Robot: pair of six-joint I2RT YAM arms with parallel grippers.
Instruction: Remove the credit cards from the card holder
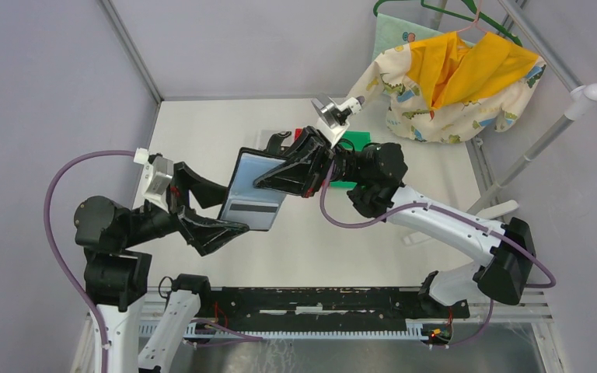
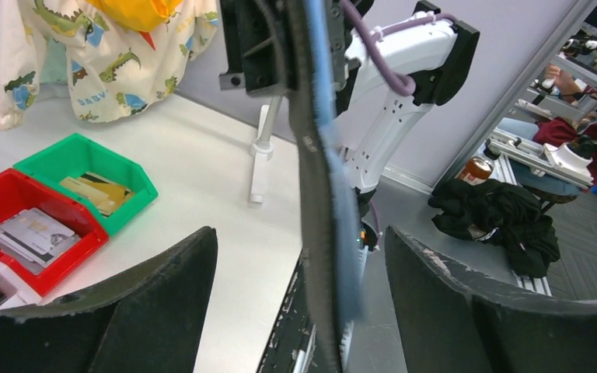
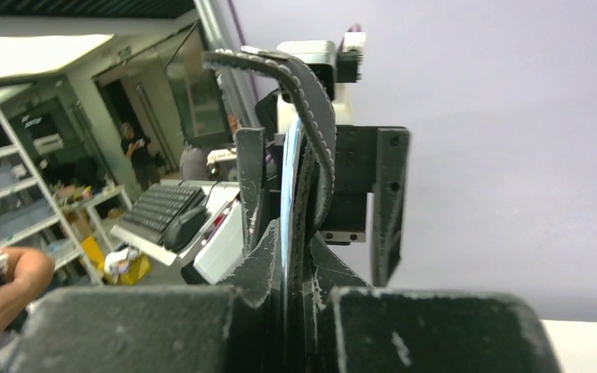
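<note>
The card holder point(image 1: 253, 188), dark-edged with a light blue inner face and a dark slot strip low on it, is held tilted above the table. My right gripper point(image 1: 268, 183) is shut on its right side; in the right wrist view the fingers point(image 3: 260, 260) press its thin edge, and a dark stitched flap curls above. My left gripper point(image 1: 232, 212) stands open at the holder's lower left. In the left wrist view the holder point(image 2: 322, 202), seen edge-on, passes between the spread fingers with a gap on both sides. Whether cards remain in it cannot be seen.
On the table are a red bin point(image 2: 97, 233) holding pale cards point(image 2: 35, 237) and a green bin point(image 2: 136, 198) with yellowish cards point(image 2: 101, 190). Hanging clothes point(image 1: 466, 85) and a rack pole point(image 1: 532, 151) stand at the right. The front tabletop is clear.
</note>
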